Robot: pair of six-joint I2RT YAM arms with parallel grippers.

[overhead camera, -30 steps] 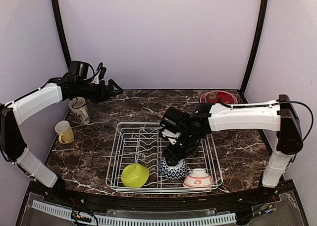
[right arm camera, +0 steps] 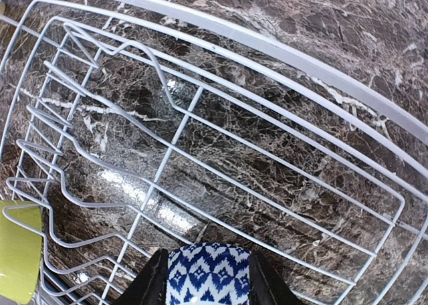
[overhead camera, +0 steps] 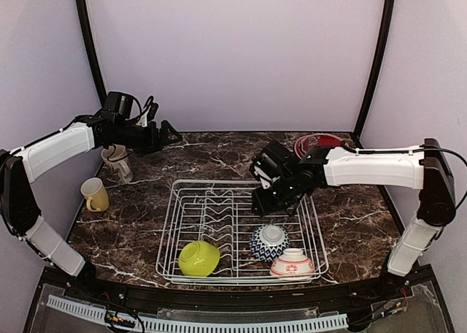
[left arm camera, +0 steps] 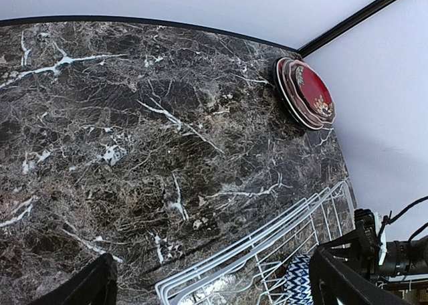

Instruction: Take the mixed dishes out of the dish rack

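The white wire rack [overhead camera: 169, 231] holds a green bowl [overhead camera: 198, 258], a blue-and-white patterned bowl [overhead camera: 270, 242] and a white bowl with red decoration [overhead camera: 292, 266], all upside down or tilted. My right gripper [overhead camera: 260, 204] hangs just above the patterned bowl, which appears between or below its fingertips at the bottom of the right wrist view; I cannot tell how far its fingers are open. My left gripper [overhead camera: 164, 132] stands open over the back left of the counter, with nothing between its fingers.
A yellow mug [overhead camera: 95, 194] and a pale mug [overhead camera: 117, 165] stand at the left. Red-topped stacked plates [left arm camera: 307, 91] lie at the back right. The back middle of the counter is clear.
My right gripper has risen and shifted right, uncovering the patterned bowl's base. That bowl has shifted slightly right. The left arm is essentially still.
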